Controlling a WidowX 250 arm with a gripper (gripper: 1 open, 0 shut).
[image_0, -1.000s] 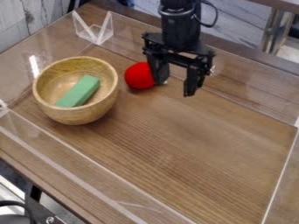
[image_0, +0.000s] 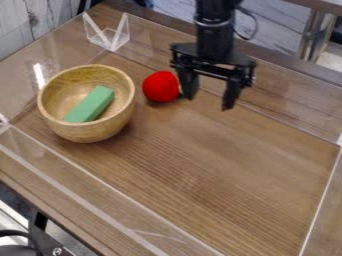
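My gripper is a dark, slightly blurred shape at the upper middle, with fingers apart, hanging just right of a red round object. A tan wooden bowl sits at the left, holding a green oblong item. Something pale green shows partly at the right side of the red object, mostly hidden by my gripper.
The wooden table is clear across the middle, right and front. A clear object stands at the back left. A dark cable-like shape lies at the bottom left corner.
My gripper has moved slightly right since about a second ago, away from the red object. The bowl and its contents look unmoved.
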